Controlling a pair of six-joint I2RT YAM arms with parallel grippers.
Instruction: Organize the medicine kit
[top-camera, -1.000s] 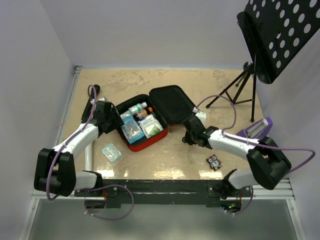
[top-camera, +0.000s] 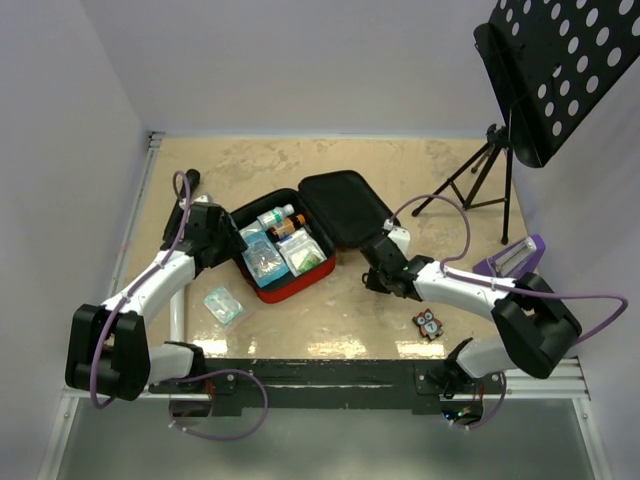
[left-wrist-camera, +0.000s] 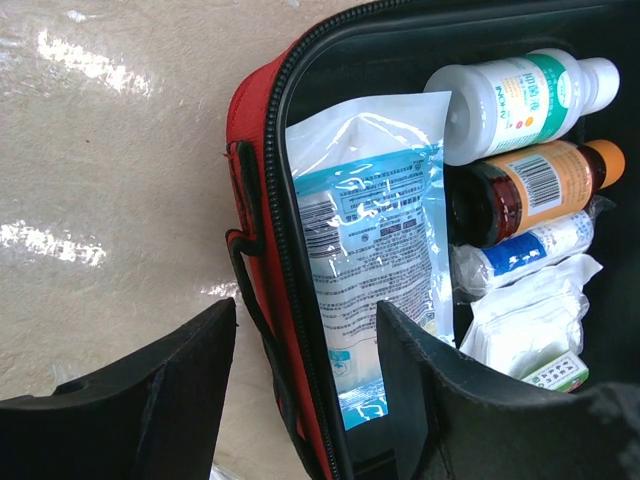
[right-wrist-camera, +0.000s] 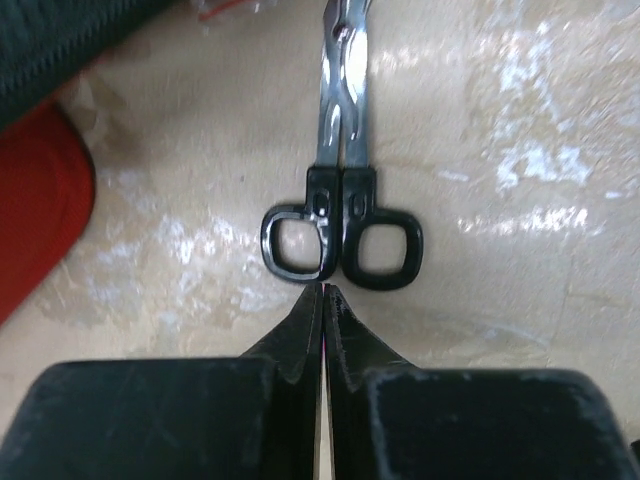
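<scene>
Black-handled scissors (right-wrist-camera: 340, 170) lie on the table in the right wrist view, blades pointing away and handle rings toward me. My right gripper is shut with nothing between its fingers, its tips at the near edge of the handles. In the top view that gripper (top-camera: 376, 285) covers most of the scissors. The red and black kit (top-camera: 296, 287) stands open, holding a blue-white packet (left-wrist-camera: 375, 220), a white bottle (left-wrist-camera: 520, 105), a brown bottle (left-wrist-camera: 530, 190), a white-blue roll (left-wrist-camera: 535, 250) and white packs (left-wrist-camera: 530, 315). My left gripper is open and empty above the kit's left wall.
The kit's black lid (top-camera: 345, 205) lies folded back. A small clear packet (top-camera: 223, 305) rests left of the kit, a red-black item (top-camera: 428, 324) to the right near the front. A purple case (top-camera: 510, 258) and black tripod (top-camera: 490, 175) stand at right.
My right gripper has just snapped shut short of the black-handled scissors, and its fingers missed the handles. The left arm has shifted only slightly.
</scene>
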